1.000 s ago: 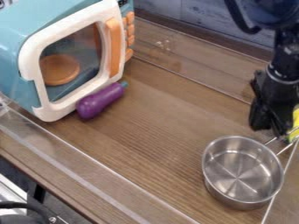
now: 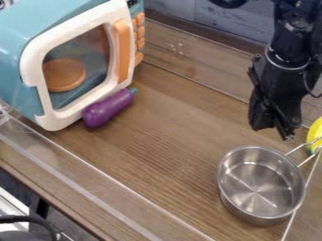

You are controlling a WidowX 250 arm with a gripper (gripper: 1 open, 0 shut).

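My black gripper [image 2: 262, 119] hangs over the back right of the wooden counter, behind the steel pot [image 2: 258, 193]. It is shut, with nothing visible between its fingers. The pot is empty, its handle pointing up and right toward a yellow object [image 2: 313, 132] that is partly cut off at the right edge. A purple eggplant [image 2: 108, 108] lies beside a toy microwave [image 2: 32, 38] at the left, whose window shows an orange disc inside.
The middle of the counter [image 2: 164, 160] is bare wood. A clear plastic edge runs along the front left, and a pale wall closes off the back.
The arm and gripper have moved up and to the left, uncovering more of the yellow object. The pot, eggplant and microwave are unmoved.
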